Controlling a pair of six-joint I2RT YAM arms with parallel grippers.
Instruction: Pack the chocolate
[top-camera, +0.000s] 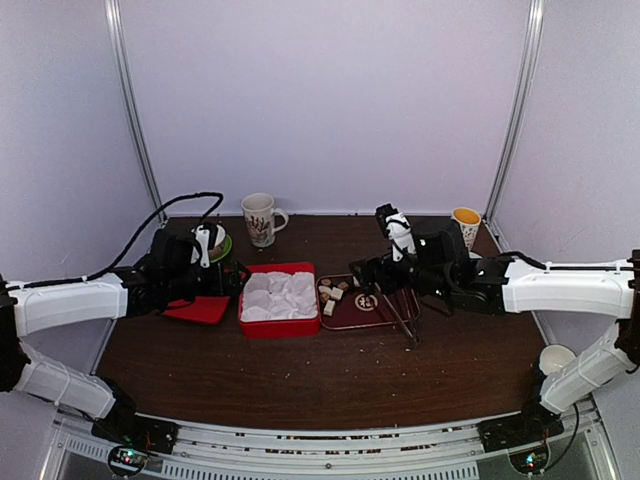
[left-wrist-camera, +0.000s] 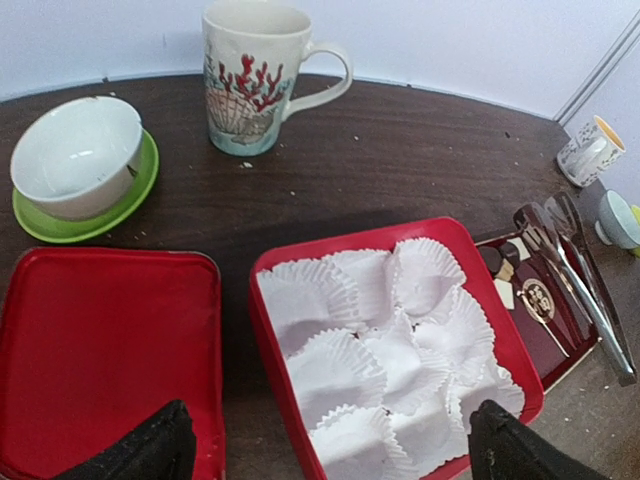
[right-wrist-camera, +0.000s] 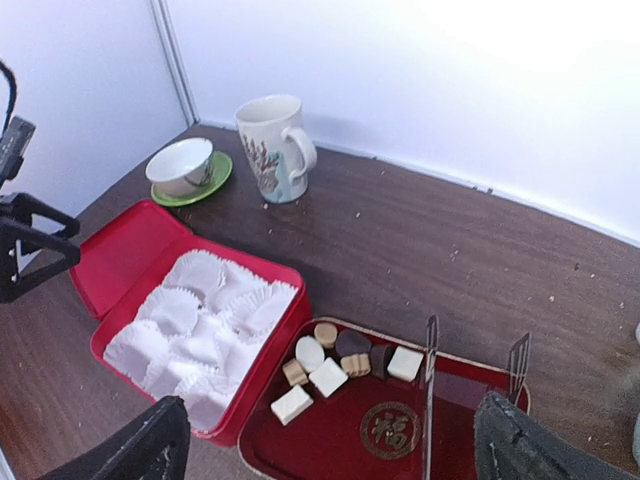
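Note:
A red box (left-wrist-camera: 270, 330) lined with white pleated paper cups stands centrally, with no chocolates visible in it. Right of it, a dark red tray (right-wrist-camera: 350, 440) holds several brown and white chocolate pieces (right-wrist-camera: 329, 377) and metal tongs (left-wrist-camera: 580, 280). My left gripper (top-camera: 236, 278) hangs above the box's left side and red lid (left-wrist-camera: 110, 340), open and empty. My right gripper (top-camera: 370, 272) is over the tray, open, with nothing between its fingers.
A large mug (top-camera: 258, 220) stands behind the box, a bowl on a green plate (left-wrist-camera: 75, 160) at back left, a yellow-lined mug (left-wrist-camera: 590, 150) and bowls at back right. The front of the table is clear.

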